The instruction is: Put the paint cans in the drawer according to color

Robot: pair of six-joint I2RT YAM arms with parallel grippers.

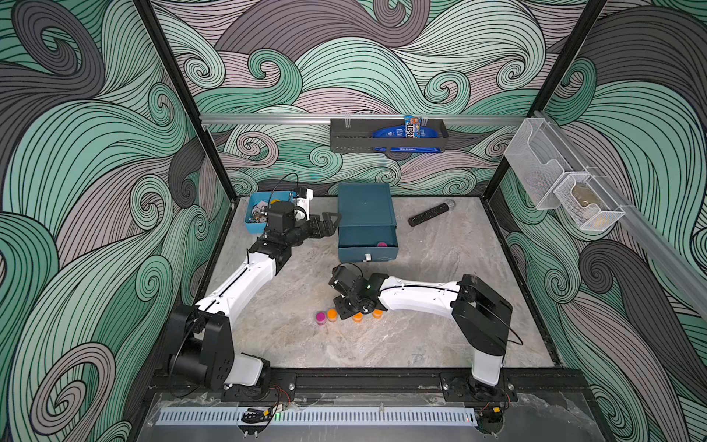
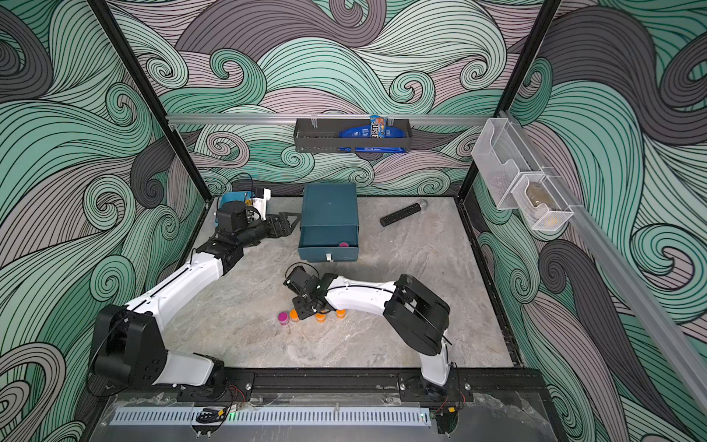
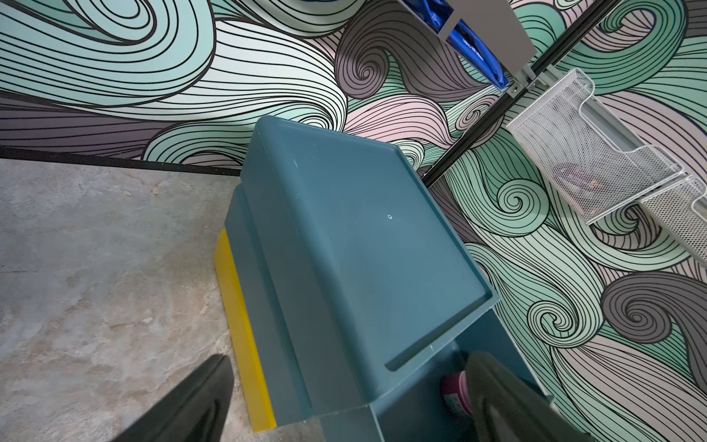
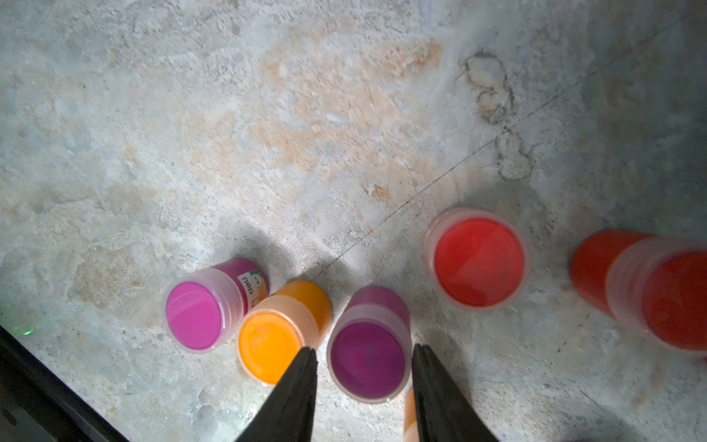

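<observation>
A row of small paint cans lies on the front of the table. In the right wrist view a dark purple can [image 4: 370, 353] sits between the tips of my right gripper, whose fingers stand apart with some room; whether they touch it I cannot tell. To its left are an orange can [image 4: 272, 342] and a magenta can [image 4: 195, 313]; to its right are red cans [image 4: 478, 261] and part of another orange can [image 4: 412, 416]. The teal drawer [image 1: 353, 254] is pulled out, with a pinkish can [image 3: 454, 394] inside. My left gripper [image 1: 333, 222] hangs open and empty left of it.
A blue bin [image 1: 254, 223] of odds and ends stands behind the left arm. A black bar-shaped object [image 1: 428, 215] lies right of the drawer unit. Wire baskets [image 1: 559, 176] hang on the right wall. The table's right side is mostly clear.
</observation>
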